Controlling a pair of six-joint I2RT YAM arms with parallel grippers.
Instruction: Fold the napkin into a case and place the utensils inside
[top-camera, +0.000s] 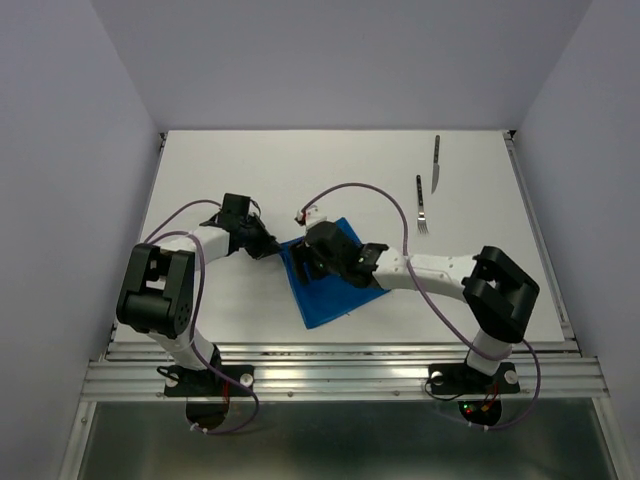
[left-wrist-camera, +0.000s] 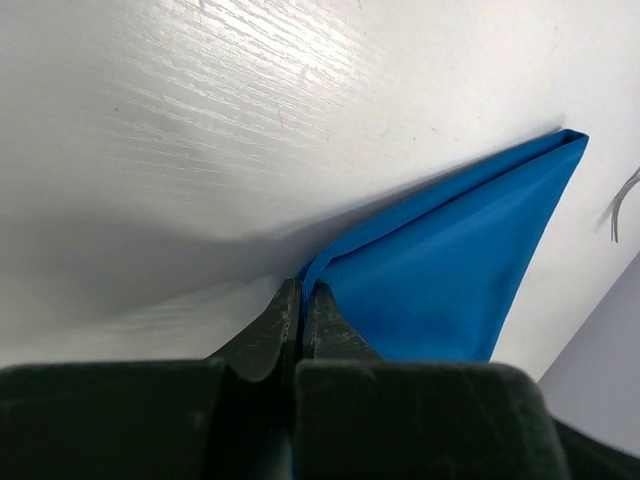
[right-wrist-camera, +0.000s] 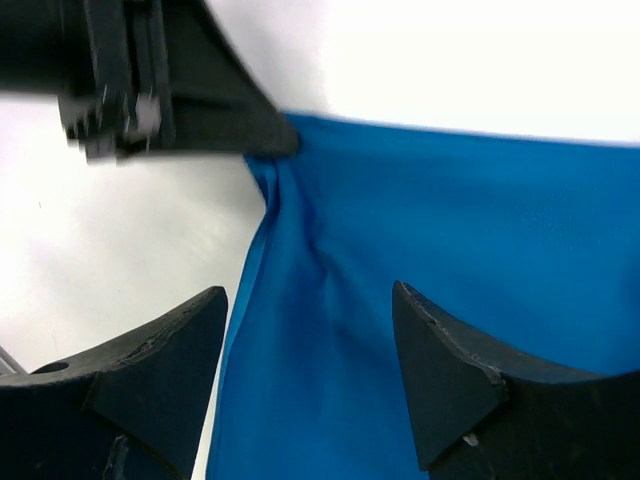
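Note:
The blue napkin (top-camera: 325, 297) lies folded near the table's middle, partly hidden under the right arm. At its left corner, my left gripper (top-camera: 279, 247) is shut on the cloth; the left wrist view shows the blue edge (left-wrist-camera: 308, 275) pinched between the fingertips. My right gripper is open above the napkin, its fingers apart and nothing held between them; cloth shows below the gap. At the upper right of the table lie a fork (top-camera: 421, 207) and a knife (top-camera: 436, 163), both apart from the napkin.
The white table (top-camera: 290, 165) is bare behind the napkin and at the front left. Fork tines (left-wrist-camera: 622, 205) show at the right edge of the left wrist view. Both arms come close together near the napkin's left corner.

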